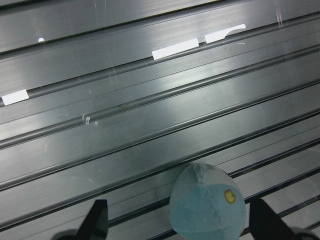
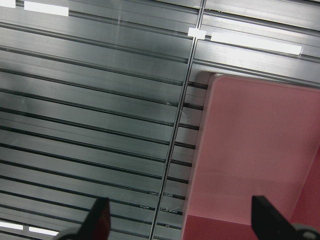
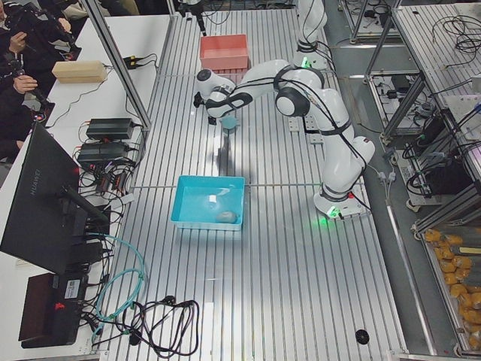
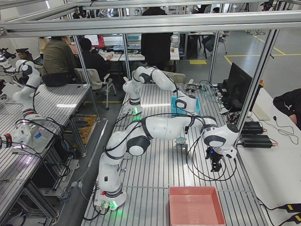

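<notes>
A small light-blue plush (image 1: pixel 207 205) with a yellow mark lies on the slatted table, also seen beside the near arm in the camera left view (image 3: pixel 230 124). My left gripper is over it, its open fingers at either side of the plush in the wrist view, at a height I cannot tell. My right gripper stands open, with the side of the red bin (image 2: pixel 250 150) below it and nothing visible held. A blue bin (image 3: pixel 197 203) holds a grey object (image 3: pixel 226 217).
Cables (image 3: pixel 161 327) lie at the table's corner. A monitor (image 3: pixel 41 199) and power boxes (image 3: pixel 109 129) line the side bench. Slatted table between the bins is largely clear apart from the plush and arms.
</notes>
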